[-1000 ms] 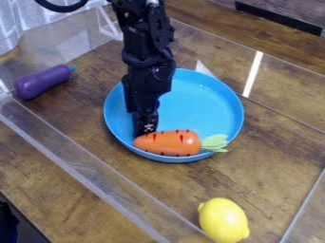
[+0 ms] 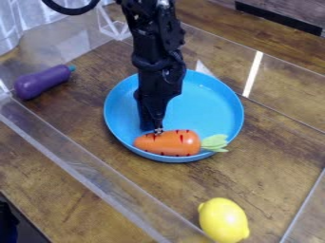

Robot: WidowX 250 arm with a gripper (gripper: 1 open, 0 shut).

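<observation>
A toy carrot [image 2: 170,143], orange with pale green leaves, lies in the front part of a blue plate [image 2: 203,104]. My black gripper [image 2: 154,125] reaches down from above into the plate, its tips just behind the carrot's upper edge. It looks shut, with nothing visible between its fingers, though the dark tips are hard to make out.
A purple eggplant [image 2: 44,82] lies on the wooden table to the left of the plate. A yellow lemon [image 2: 222,220] lies at the front right. Clear plastic edges run along the table's left and right. The table right of the plate is mostly clear.
Over the last second my arm has shifted slightly to the right, its tips staying low in the plate behind the carrot. The carrot has barely moved.
</observation>
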